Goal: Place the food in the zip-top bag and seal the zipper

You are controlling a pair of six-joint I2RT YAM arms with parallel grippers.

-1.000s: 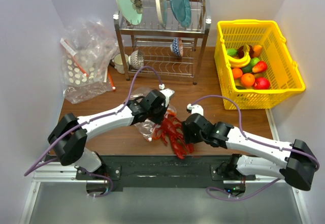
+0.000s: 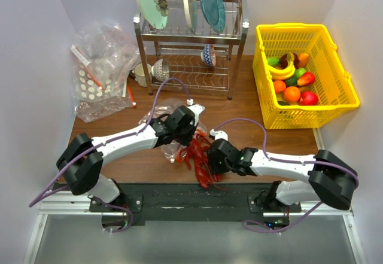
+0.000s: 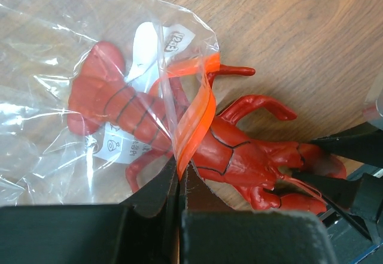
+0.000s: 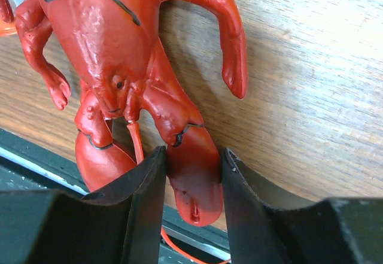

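Observation:
A red toy lobster [image 2: 197, 151] lies on the table, its tail end inside the clear bag [image 3: 42, 96] and its head and claws outside the mouth. The bag's orange zip rim [image 3: 200, 123] crosses the lobster's body and runs down to the tips of my left gripper, which is shut on it. My right gripper has its fingers against both sides of one lobster claw [image 4: 196, 180], near the table's front edge. White labels inside the bag show in the left wrist view. My arms partly cover the bag in the top view.
Behind stands a metal dish rack [image 2: 191, 39] with plates and bowls. A yellow crate [image 2: 293, 119] of toy fruit is at the back right, and more plastic bags [image 2: 99, 75] lie at the back left. Table right of the lobster is bare.
My right gripper has moved left onto the lobster's claw, and the lobster's front end has shifted slightly left. The left arm has stayed in place.

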